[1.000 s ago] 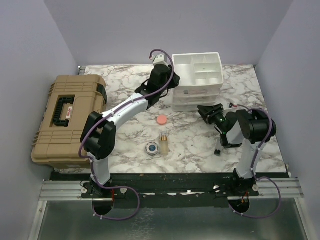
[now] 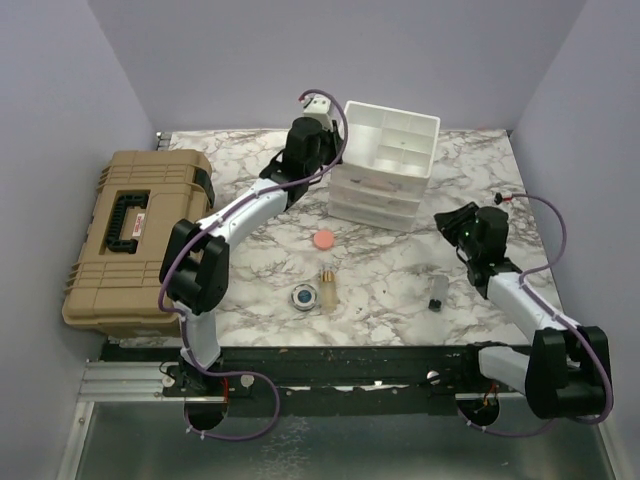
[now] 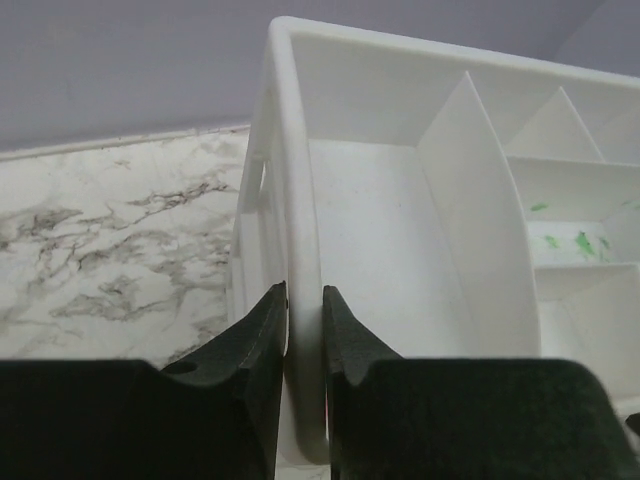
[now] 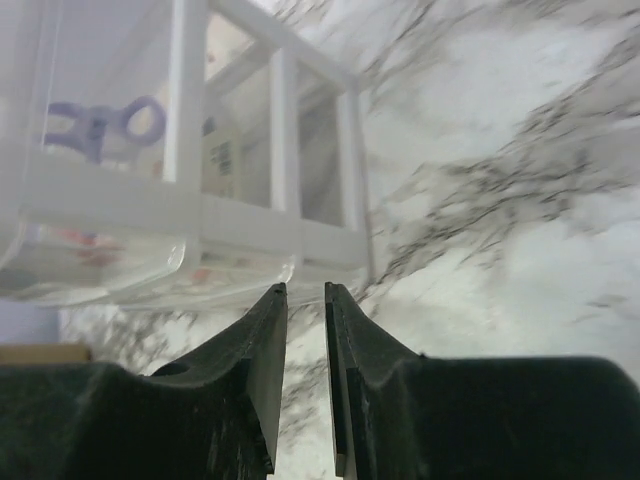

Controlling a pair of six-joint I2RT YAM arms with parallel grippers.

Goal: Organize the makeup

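A white multi-compartment organizer (image 2: 385,170) with stacked drawers stands at the back of the marble table. My left gripper is shut on the organizer's left wall near the rim. My right gripper is shut, out to the right of the organizer over the table; what, if anything, is between its fingers is hidden. Loose items lie in front: a pink round piece (image 2: 323,239), a round compact (image 2: 304,296), a gold-topped bottle (image 2: 328,292) and a small tube with a dark end (image 2: 438,292).
A large tan hard case (image 2: 135,240) fills the left side. The marble table (image 2: 380,300) has free room at the front middle and behind the left arm. Scissors (image 4: 105,130) show inside the clear drawers.
The right arm has drawn away rightward from the organizer's front. The organizer is now turned at an angle, shifted left, with my left gripper at its left wall.
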